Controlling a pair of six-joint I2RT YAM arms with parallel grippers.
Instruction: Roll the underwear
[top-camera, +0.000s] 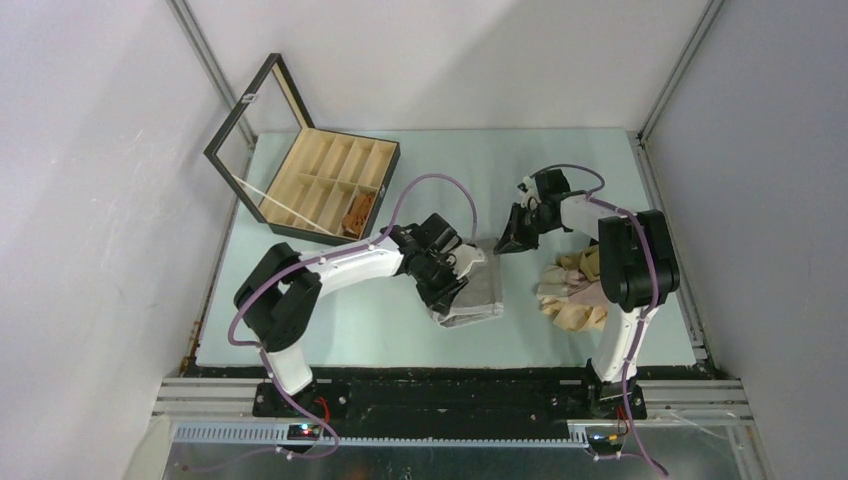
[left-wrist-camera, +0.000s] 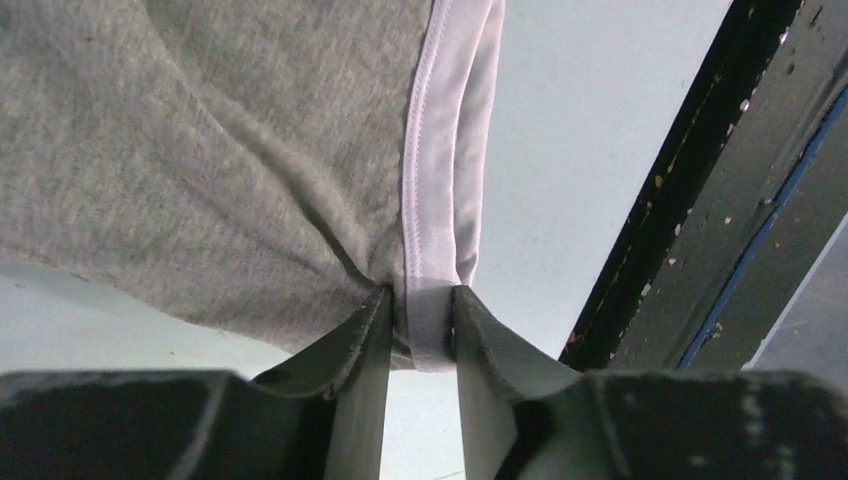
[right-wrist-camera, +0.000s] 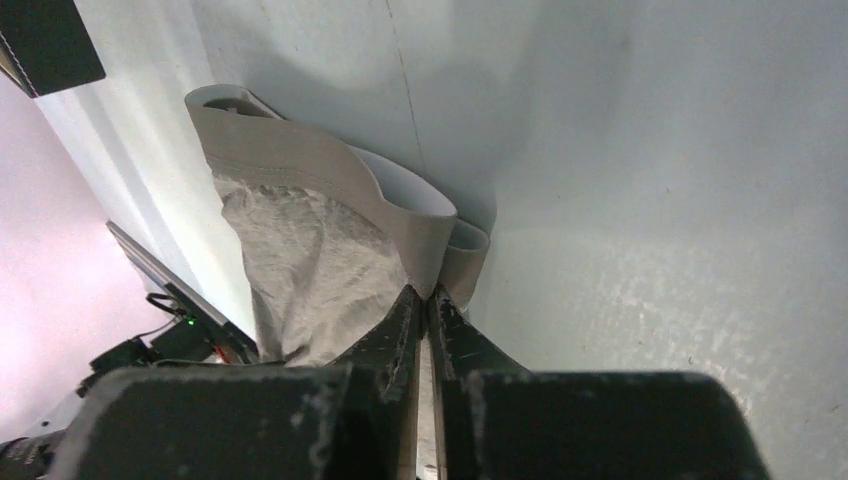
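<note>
The grey underwear (top-camera: 480, 285) lies on the table between my grippers. My left gripper (top-camera: 435, 303) is at its lower-left corner; in the left wrist view its fingertips (left-wrist-camera: 422, 300) close round the pale waistband, pinching the underwear (left-wrist-camera: 230, 170). My right gripper (top-camera: 503, 243) is at the upper-right corner; in the right wrist view its fingertips (right-wrist-camera: 425, 300) meet on the folded grey band of the underwear (right-wrist-camera: 310, 240). Much of the cloth is under the left arm in the top view.
An open compartment box (top-camera: 315, 175) stands at the back left, with brown items in one compartment. A pile of beige and olive cloths (top-camera: 575, 300) lies right of the underwear. The table (top-camera: 450, 150) is clear behind it and at front left.
</note>
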